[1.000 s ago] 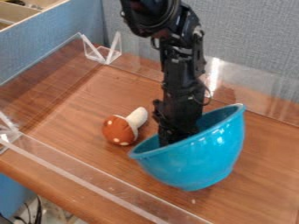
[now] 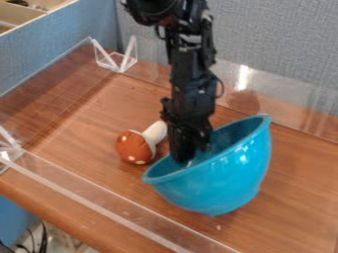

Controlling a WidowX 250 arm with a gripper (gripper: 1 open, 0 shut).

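Observation:
A blue bowl (image 2: 215, 183) sits tilted on the wooden table (image 2: 93, 119), right of centre. My black gripper (image 2: 189, 148) reaches down from the top into the bowl's back left part, its tips mostly hidden by the wall, so their grip cannot be seen. A toy mushroom (image 2: 138, 146) with an orange spotted cap and white stem lies on its side just left of the bowl.
Clear plastic edging runs round the table, with white brackets (image 2: 114, 60) at the corners. Grey padded walls stand behind, and a wooden box is at top left. The table's left half is clear except for the toy mushroom.
The gripper has shifted slightly left and up at the bowl. The bowl and mushroom look almost unchanged.

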